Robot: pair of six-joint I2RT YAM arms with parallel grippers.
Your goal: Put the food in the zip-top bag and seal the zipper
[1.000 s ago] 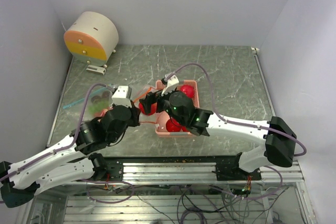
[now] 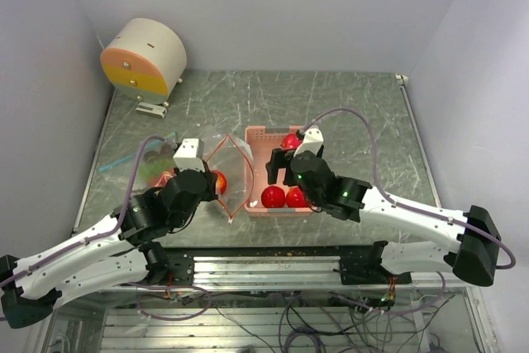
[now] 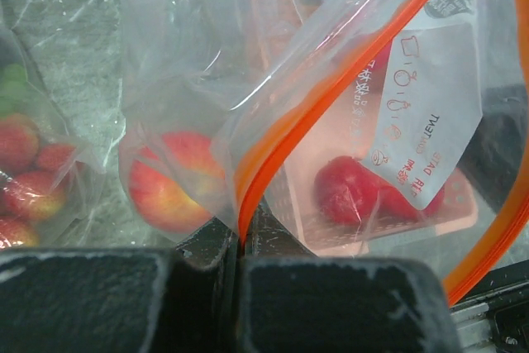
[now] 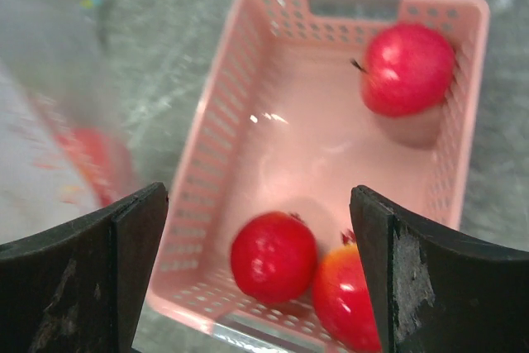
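Note:
A clear zip bag with an orange zipper is pinched at its edge by my left gripper, which is shut on it; the mouth hangs open. A red-yellow fruit lies inside the bag. My right gripper stands open above the pink basket, empty between its fingers. The basket holds an apple at the back, and a red fruit and a red-yellow fruit at the front.
Another bag of small red and green produce lies at the left. A white cylindrical box stands at the back left. The grey worktop is clear to the right of the basket and at the back.
My right gripper has moved right, from the bag's mouth to over the basket. The red-yellow fruit seen at the bag's mouth earlier now lies lower in the bag.

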